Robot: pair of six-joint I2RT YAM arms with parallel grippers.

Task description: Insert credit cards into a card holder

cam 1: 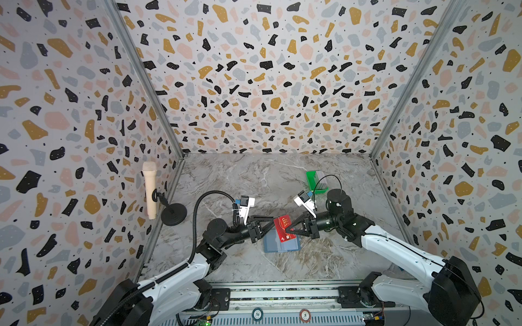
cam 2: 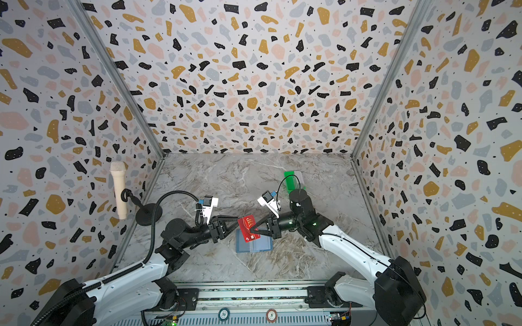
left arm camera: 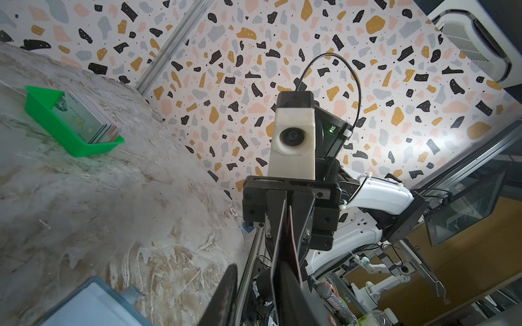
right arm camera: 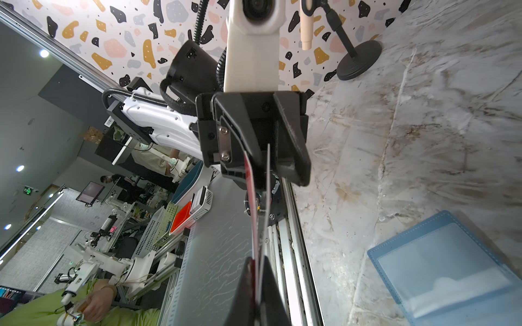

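A red card marked VIP (cam 1: 283, 223) hangs above the blue card holder (cam 1: 268, 244), tilted. My right gripper (cam 1: 291, 226) is shut on its right side. In the right wrist view, the red card's edge (right arm camera: 250, 182) and a second, greyish card edge (right arm camera: 268, 187) rise from the right fingers (right arm camera: 243, 296), spread apart at the far end. My left gripper (cam 1: 273, 221) stands part open at the cards' left side. One of its fingers (right arm camera: 293, 144) lies between the cards' far ends, the other beyond the greyish card. The holder's clear pocket (right arm camera: 440, 271) lies flat on the table.
A green tray (cam 1: 311, 176) with several cards stands at the back right. A microphone-like object on a round black base (cam 1: 174, 214) is at the left. The marble table between them is clear.
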